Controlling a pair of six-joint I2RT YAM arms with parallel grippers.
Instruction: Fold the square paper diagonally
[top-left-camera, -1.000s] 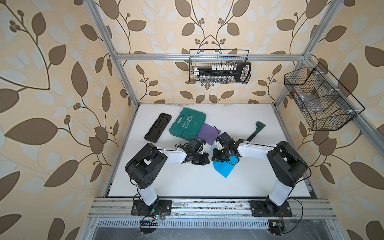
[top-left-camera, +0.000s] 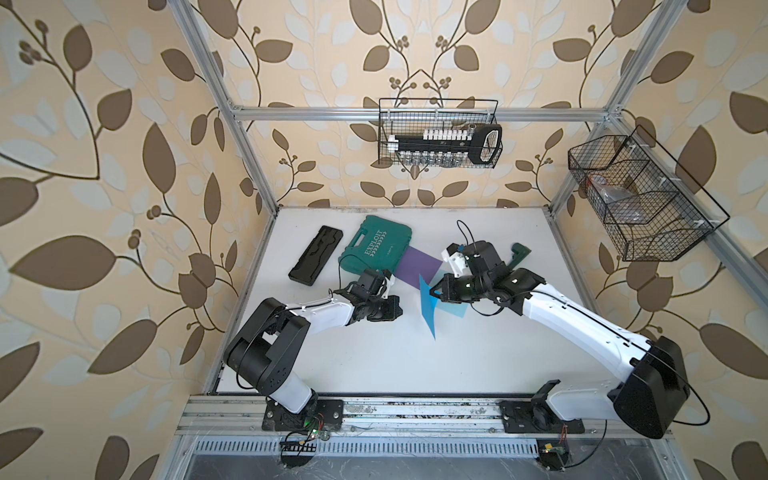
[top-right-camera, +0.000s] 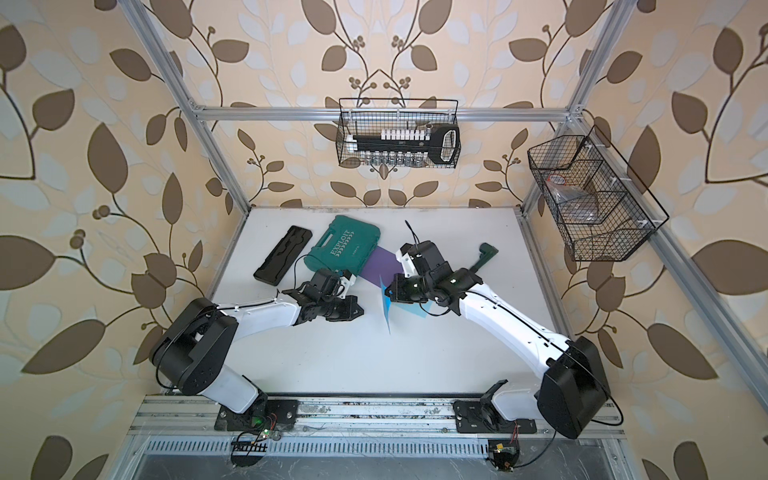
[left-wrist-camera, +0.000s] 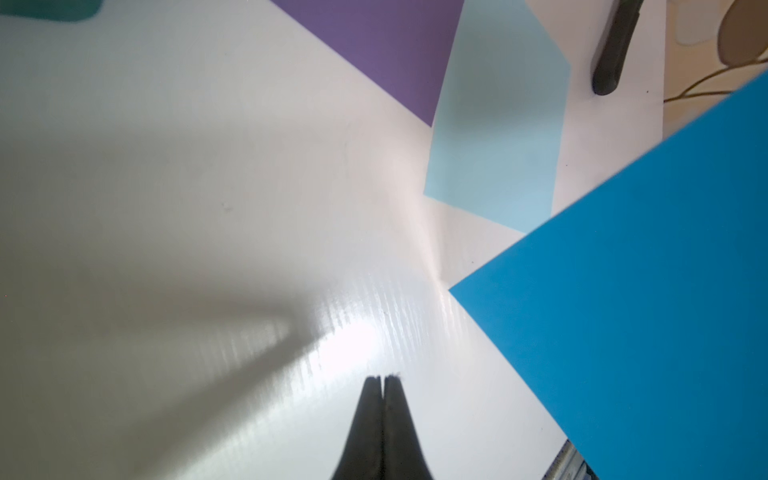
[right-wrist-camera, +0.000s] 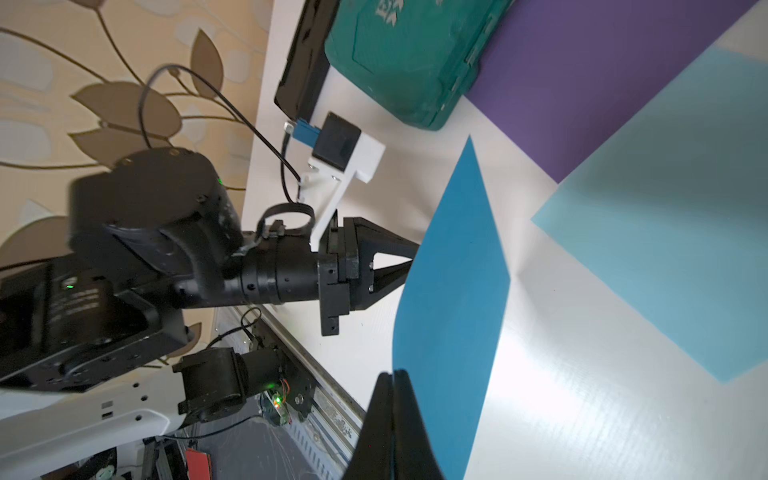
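A bright blue square sheet (top-left-camera: 428, 308) hangs steeply above the table, lifted by my right gripper (top-left-camera: 434, 291), which is shut on its edge. The right wrist view shows the blue sheet (right-wrist-camera: 456, 296) slightly bowed, its edge at the closed fingertips of that gripper. It fills the right side of the left wrist view, where the blue sheet (left-wrist-camera: 640, 320) has one corner pointing left. My left gripper is shut with nothing showing between its fingers. From the top left, that left gripper (top-left-camera: 399, 308) stands a small gap left of the paper.
Purple paper (top-left-camera: 417, 265) and pale blue paper (left-wrist-camera: 500, 120) lie flat behind and under the right gripper. A green case (top-left-camera: 377, 244) and a black tray (top-left-camera: 316, 255) are at the back left. A dark green tool (top-left-camera: 519, 254) lies back right. The front table (top-left-camera: 360, 364) is bare.
My right gripper has risen, taking the blue sheet off the table and turning it from lying flat to steep. My left gripper has moved slightly left and back.
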